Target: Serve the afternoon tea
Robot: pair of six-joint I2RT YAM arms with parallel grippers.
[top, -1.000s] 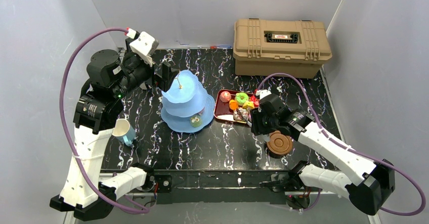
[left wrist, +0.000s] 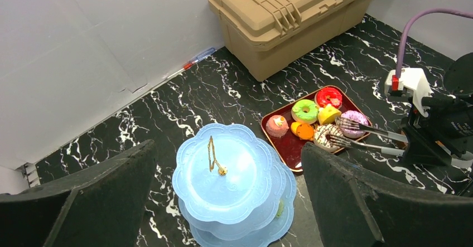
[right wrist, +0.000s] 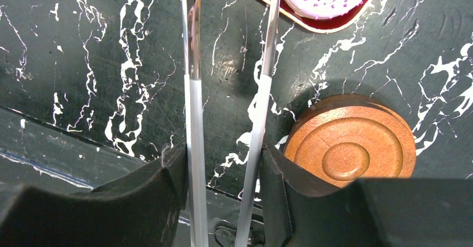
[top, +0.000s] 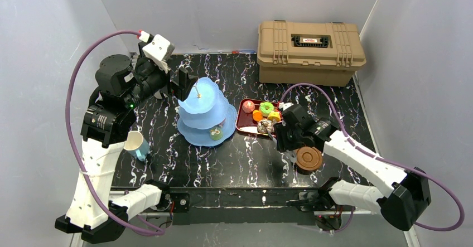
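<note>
My right gripper is part open on metal tongs (right wrist: 257,119), one arm along each finger, the tong arms spread apart. In the left wrist view the fork-shaped tong ends (left wrist: 343,143) reach over the tray's near right side, by the white donut with dark stripes (left wrist: 325,137) and the pink donut (left wrist: 355,122); contact is unclear. The red tray (top: 245,119) also holds a green donut (top: 266,109) and several other sweets. A tiered blue stand (top: 192,137) bears a small green cake (top: 216,133). Beside its top tier, my left gripper (top: 187,85) stands open and empty.
A round wooden lid (right wrist: 346,152) lies just right of the tongs. The light blue cup (top: 137,145) is at the left, by the left arm. A tan case (top: 312,57) fills the back right. Clear table lies in front of the stand and tray.
My right gripper has shifted slightly left and toward the front, carrying the tongs. It covers more of the tray's right end. The left arm, stand and sweets look unchanged.
</note>
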